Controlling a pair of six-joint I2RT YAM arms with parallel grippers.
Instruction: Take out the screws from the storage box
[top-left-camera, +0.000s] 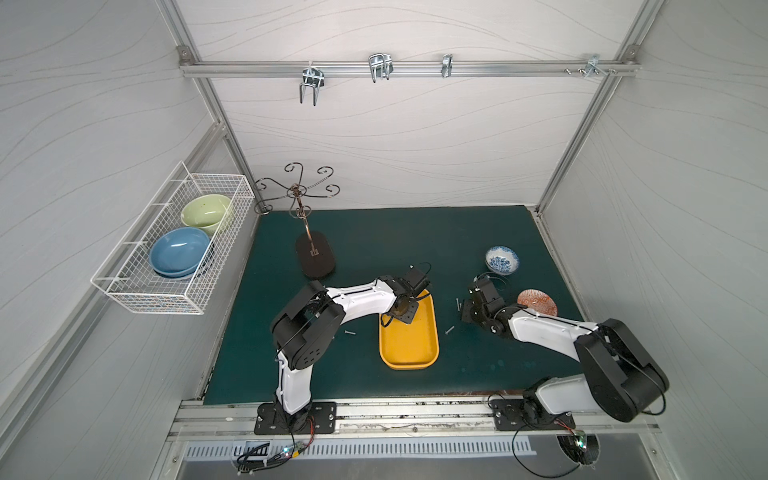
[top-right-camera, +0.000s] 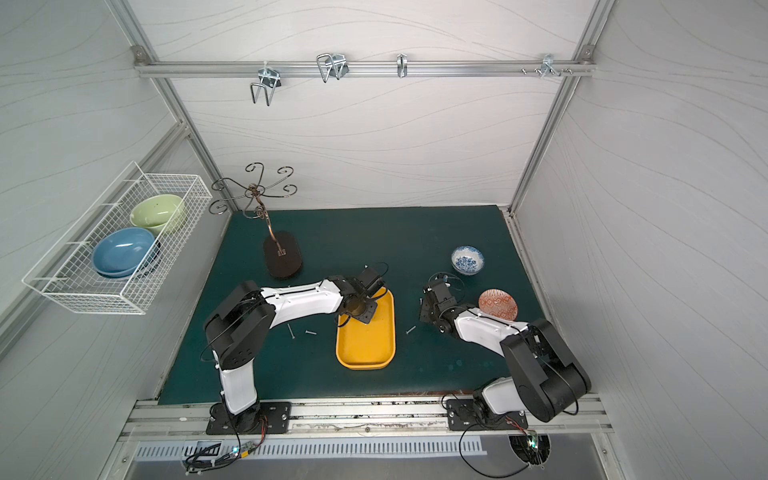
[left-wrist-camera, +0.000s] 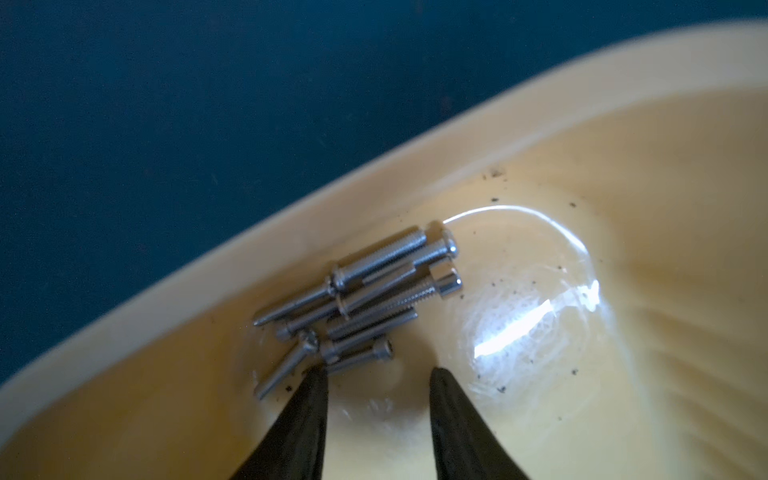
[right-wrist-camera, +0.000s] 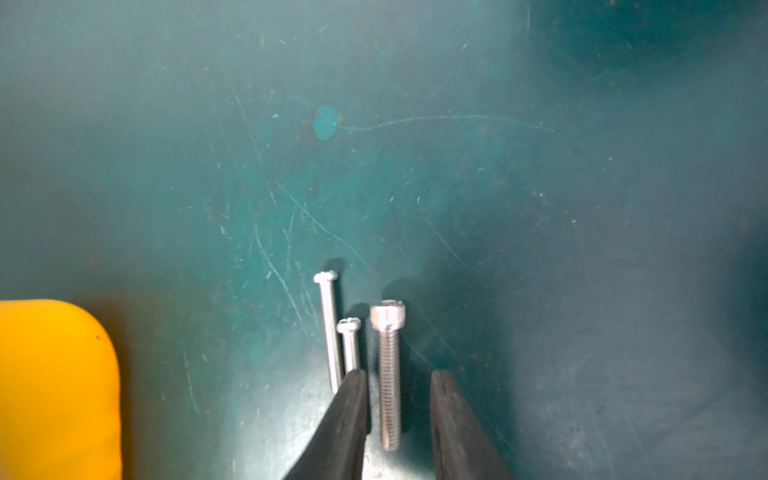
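Note:
My left gripper hangs over the yellow storage box (top-left-camera: 408, 352), part open and empty, with several steel screws (left-wrist-camera: 376, 316) in a pile against the box wall just beyond its fingertips. My right gripper is over the table right of the box, part open, with a large socket-head screw (right-wrist-camera: 388, 360) lying in line between its fingertips. Two thinner screws (right-wrist-camera: 328, 320) lie just left of that one.
More loose screws (top-right-camera: 310, 333) lie on the green table around the box. A dark-based metal stand (top-left-camera: 316, 256) is at back left. A blue patterned bowl (top-left-camera: 502, 258) and a red dish (top-left-camera: 537, 301) are at right. A wire basket (top-left-camera: 144, 300) hangs at left.

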